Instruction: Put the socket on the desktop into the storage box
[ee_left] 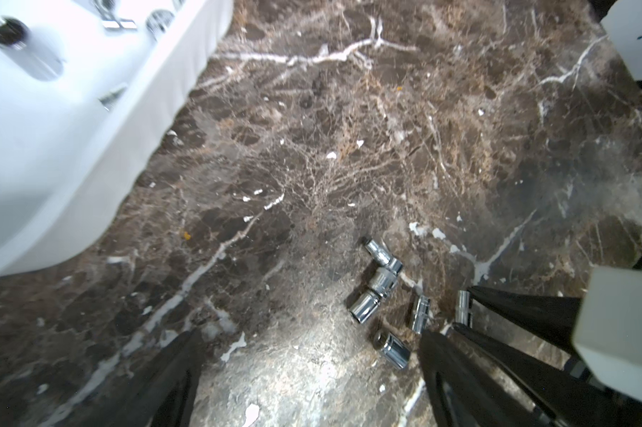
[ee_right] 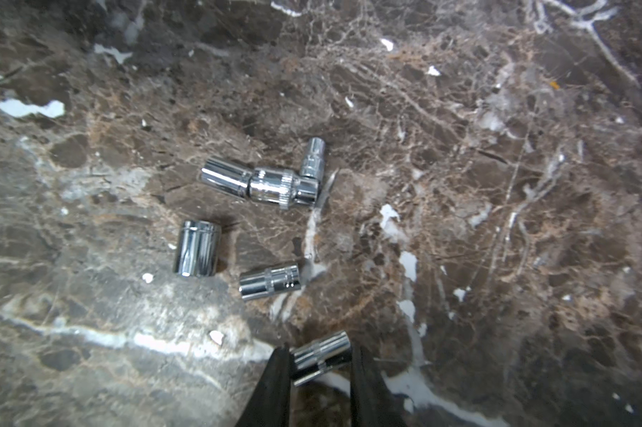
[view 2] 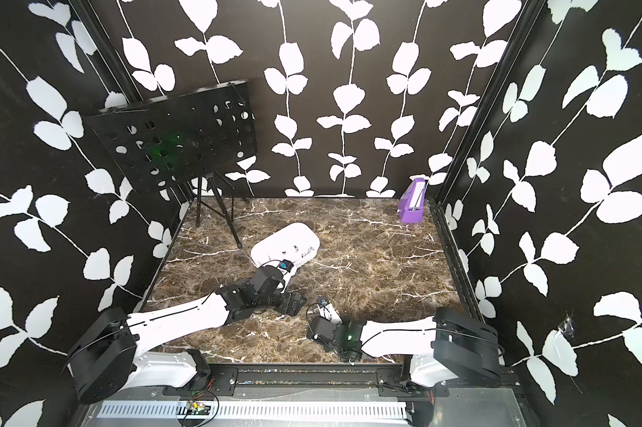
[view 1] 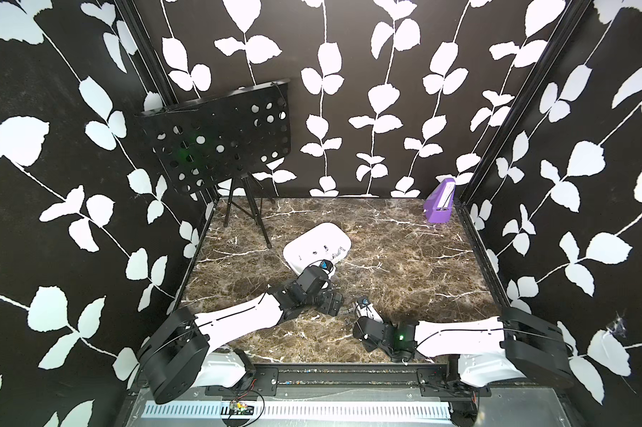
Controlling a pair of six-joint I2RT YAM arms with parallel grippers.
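The white storage box (view 1: 306,249) sits mid-table with small metal pieces inside. Several chrome sockets lie on the marble desktop, among them a short wide one (ee_right: 197,247), a slim one (ee_right: 269,282) and a joined group (ee_right: 269,186). My right gripper is part open, a fingertip on each side of another socket (ee_right: 324,350); whether both touch it is unclear. My left gripper (view 1: 335,302) hangs above the desktop beside the box, left of the sockets; its blurred fingers stand wide apart at the bottom of the left wrist view, nothing between them.
A black perforated stand (view 1: 214,135) rises at the back left. A purple wedge-shaped object (view 1: 438,206) stands at the back right corner. The back and right side of the desktop are mostly clear.
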